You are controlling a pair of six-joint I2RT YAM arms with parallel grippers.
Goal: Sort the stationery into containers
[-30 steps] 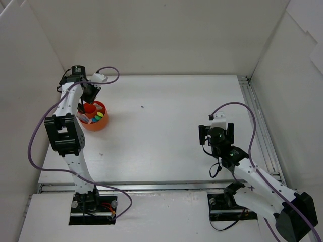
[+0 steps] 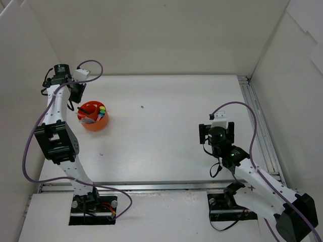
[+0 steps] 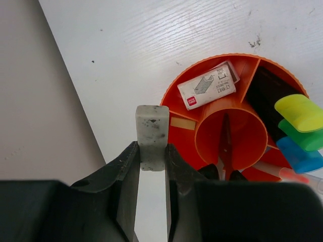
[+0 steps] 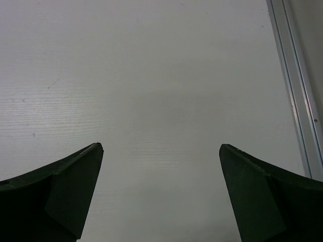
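Observation:
An orange round organiser stands at the table's left. In the left wrist view its compartments hold a boxed white eraser, black-bodied markers with yellow, green and blue caps, and pale items; scissors stand in the central cup. My left gripper is shut on a worn whitish block, held over the organiser's left edge. My right gripper is open over bare table at the right, nothing between its fingers.
The rest of the white table is clear apart from small specks. Walls surround it at back and sides, and a metal rail runs along the right edge.
My left arm has moved leftward in the top view over the last second, uncovering more of the organiser. The right arm is practically still.

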